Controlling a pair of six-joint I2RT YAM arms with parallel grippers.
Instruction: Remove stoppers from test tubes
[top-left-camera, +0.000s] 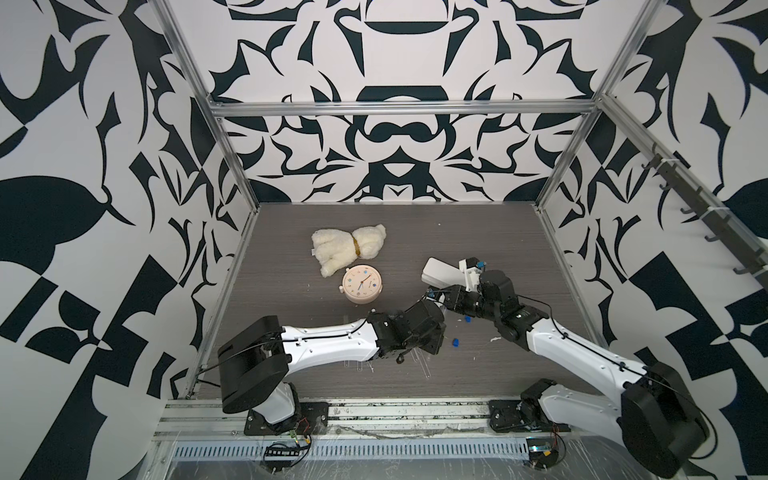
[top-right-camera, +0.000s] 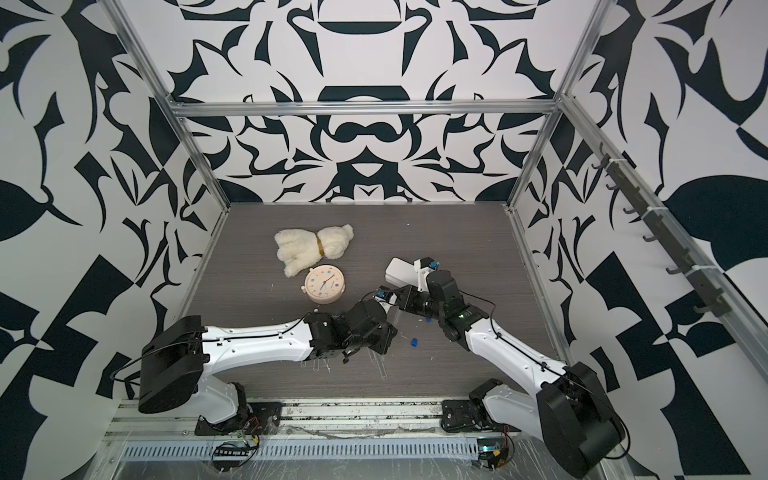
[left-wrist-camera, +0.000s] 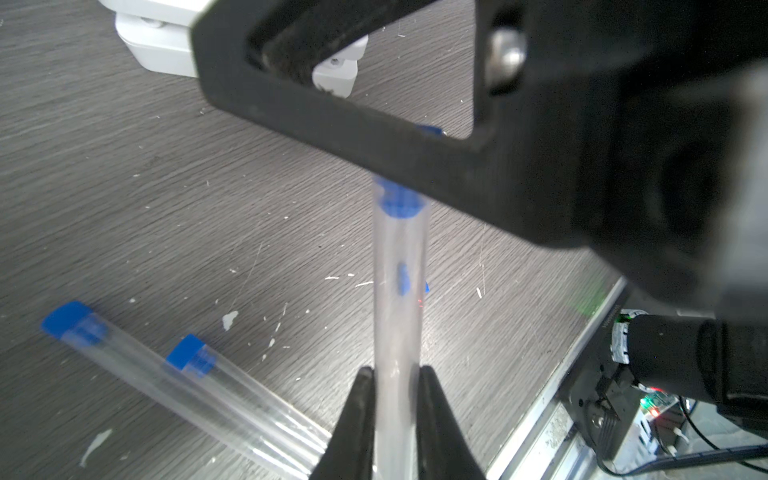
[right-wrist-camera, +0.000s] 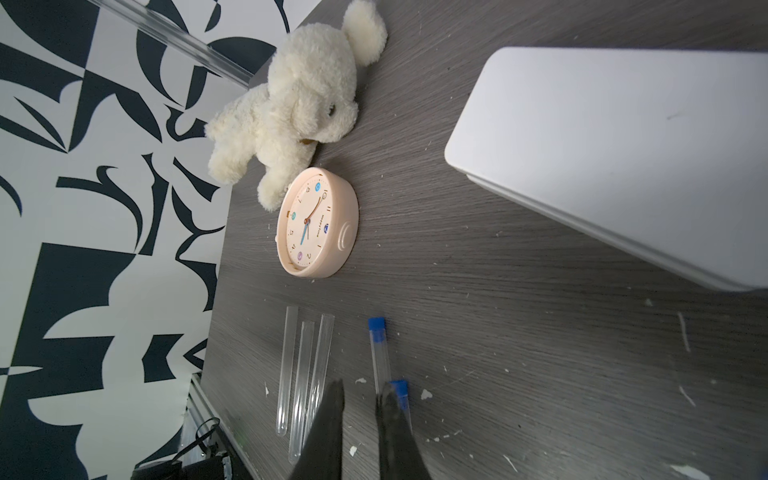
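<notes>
My left gripper is shut on a clear test tube (left-wrist-camera: 397, 320), which points up past its fingers. The tube's blue stopper (left-wrist-camera: 400, 200) sits in its mouth, partly covered by a black finger (left-wrist-camera: 344, 132) of my right gripper. In the right wrist view my right gripper has its fingers parted, with nothing visible between them. Two stoppered tubes (left-wrist-camera: 144, 364) lie side by side on the table. Several unstoppered tubes (right-wrist-camera: 302, 384) lie apart from them. A loose blue stopper (top-left-camera: 455, 342) rests on the table.
Behind the grippers is a white box-like object (right-wrist-camera: 608, 152). A pink clock (top-left-camera: 361, 284) and a cream plush toy (top-left-camera: 349, 247) stand to the left. Far table space is clear. Both arms nearly meet over the middle.
</notes>
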